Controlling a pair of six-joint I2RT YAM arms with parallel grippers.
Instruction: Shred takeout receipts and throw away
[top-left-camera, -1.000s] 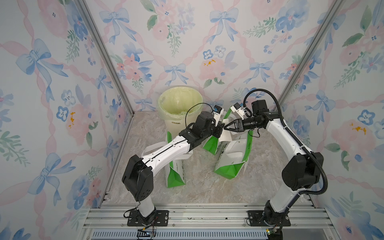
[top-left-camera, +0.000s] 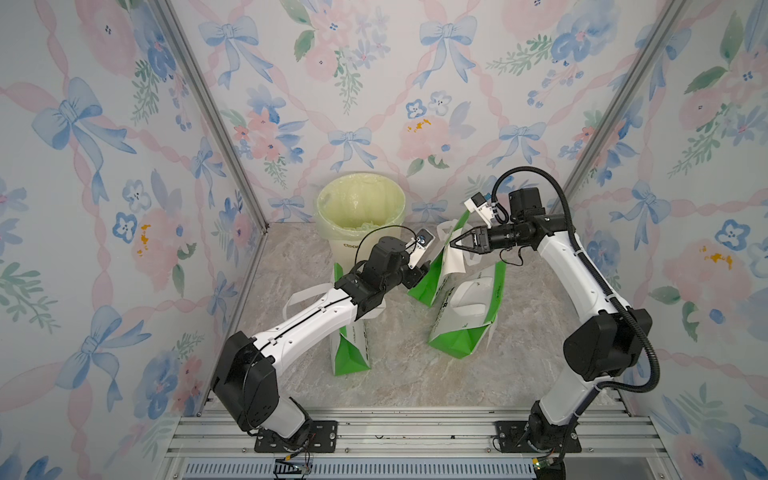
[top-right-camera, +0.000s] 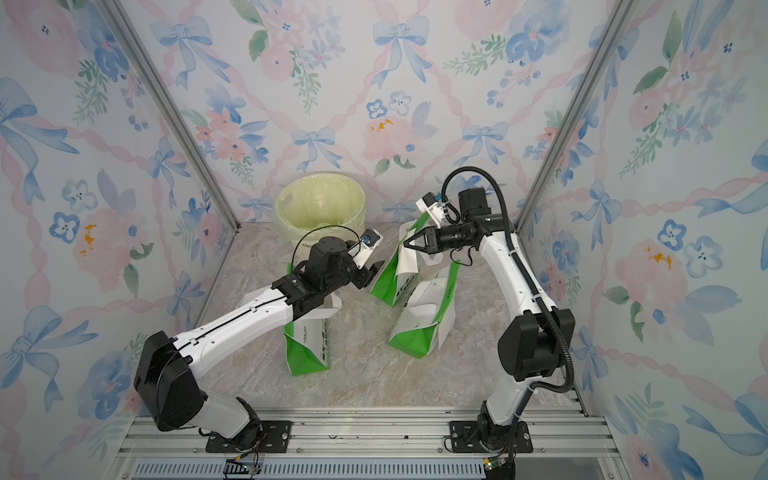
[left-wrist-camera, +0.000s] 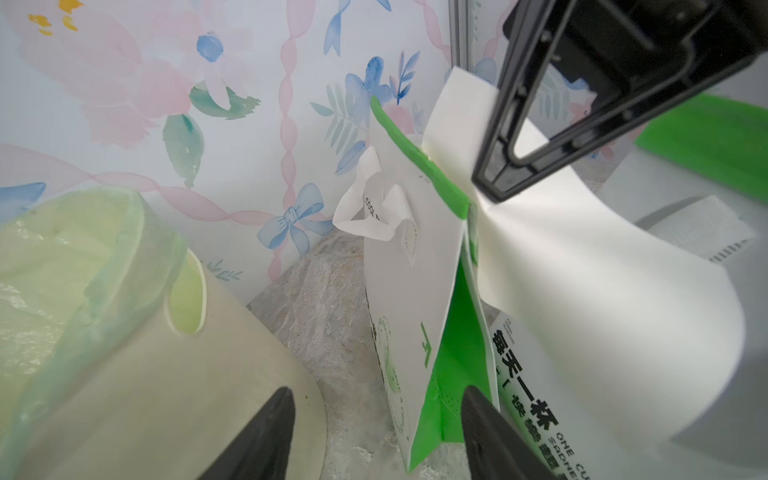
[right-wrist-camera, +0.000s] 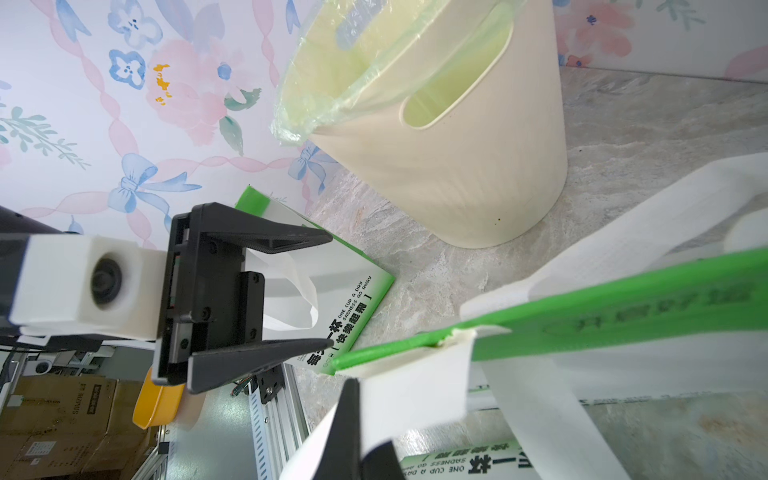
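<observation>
A white paper receipt (left-wrist-camera: 592, 304) hangs from my right gripper (top-left-camera: 454, 243), which is shut on it, beside the green top edge of a standing white-and-green takeout bag (left-wrist-camera: 408, 280). My left gripper is open with nothing between its fingers, to the left of that bag and facing it; in the right wrist view its two fingers are apart. A cream bin (top-left-camera: 360, 209) with a pale liner stands at the back left, behind my left arm.
Another bag (top-left-camera: 464, 320) lies at front right, and one (top-left-camera: 350, 352) at front left with loose white handles. The table's front middle and side margins are bare, and patterned walls enclose it on the back and sides.
My left gripper has drawn back left and down, away from the paper. My right gripper has risen slightly with the paper, and the middle bag's top appears lifted.
</observation>
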